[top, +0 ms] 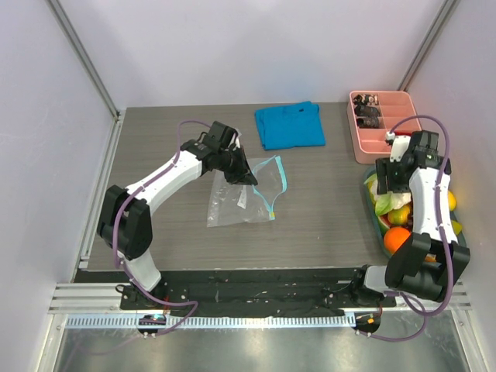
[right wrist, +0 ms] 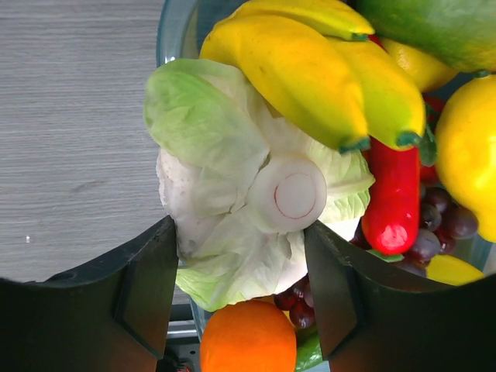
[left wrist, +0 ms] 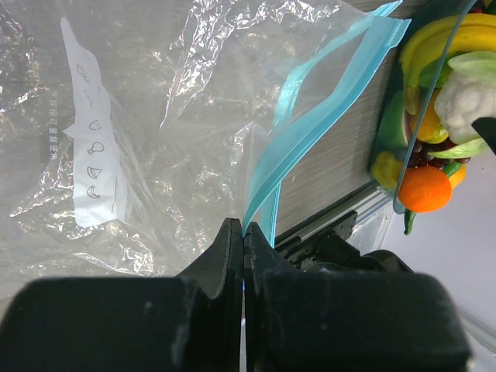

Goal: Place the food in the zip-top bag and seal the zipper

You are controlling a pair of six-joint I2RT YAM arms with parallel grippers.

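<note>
The clear zip bag (top: 232,203) lies mid-table, its blue zipper (left wrist: 310,124) at the right. My left gripper is shut on the bag's edge at the zipper. My right gripper is over the food bin at the right, its fingers on either side of a pale leafy cauliflower or cabbage (right wrist: 213,186); whether it grips firmly I cannot tell. Bananas (right wrist: 287,70), a red pepper (right wrist: 394,201), grapes and an orange (right wrist: 248,341) lie around it in the bin.
A blue folded cloth (top: 291,125) lies at the back. A pink divided box (top: 387,105) stands behind the food bin. The table between bag and bin is clear.
</note>
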